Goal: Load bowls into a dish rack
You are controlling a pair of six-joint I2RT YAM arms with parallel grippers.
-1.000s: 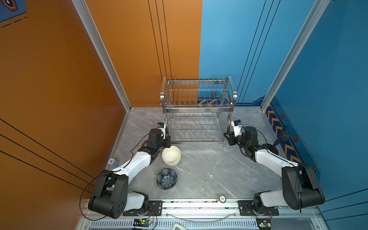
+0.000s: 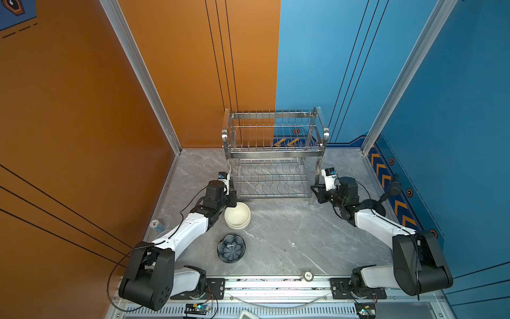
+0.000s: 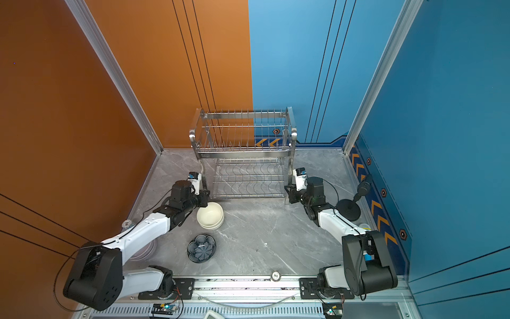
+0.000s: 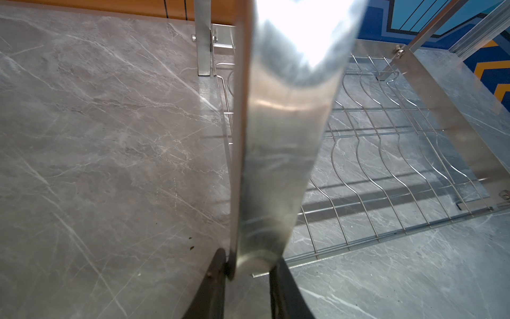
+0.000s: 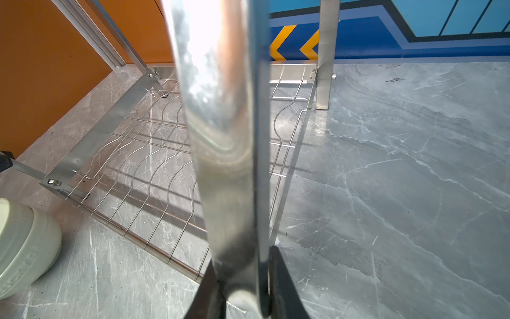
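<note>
A two-tier steel dish rack (image 2: pixel 275 153) stands at the back centre, with no bowls in it. My left gripper is shut on the rack's front left post (image 4: pixel 276 138); my right gripper is shut on its front right post (image 5: pixel 223 148). Stacked cream bowls (image 2: pixel 237 214) sit on the table beside the left gripper, just in front of the rack. A dark flower-patterned bowl (image 2: pixel 231 247) lies nearer the front edge.
A black stand with a round base is by the right wall, behind my right arm. The table (image 2: pixel 287 234) is clear at front centre and right. Walls close in the sides and back.
The rack and both my grippers on it have shifted very slightly toward the front of the table. The bowls have stayed put.
</note>
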